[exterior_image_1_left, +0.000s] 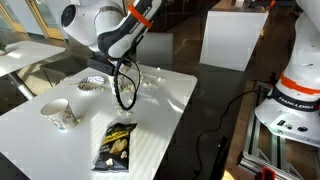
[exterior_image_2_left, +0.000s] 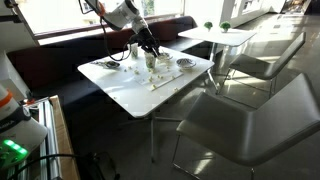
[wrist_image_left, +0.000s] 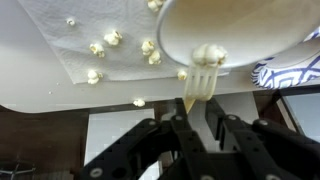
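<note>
In the wrist view a pale fork (wrist_image_left: 205, 82) points away from my gripper, which is shut on its handle. One piece of popcorn (wrist_image_left: 210, 54) sits at the fork's tines. Behind the fork is a white rounded container (wrist_image_left: 270, 25), its rim curving close around the tines; whether they touch cannot be told. Loose popcorn (wrist_image_left: 112, 38) lies scattered on a white napkin (wrist_image_left: 70, 62). In exterior view 1 the gripper (exterior_image_1_left: 124, 72) is low over the far part of the table, and the fork is too small to make out.
A blue-patterned bowl (wrist_image_left: 290, 70) lies at the right of the wrist view. A white mug (exterior_image_1_left: 60, 115) and a dark snack bag (exterior_image_1_left: 114, 147) stand nearer on the white table (exterior_image_1_left: 60, 155). The table's front left is clear. A chair (exterior_image_2_left: 245, 120) is beside the table.
</note>
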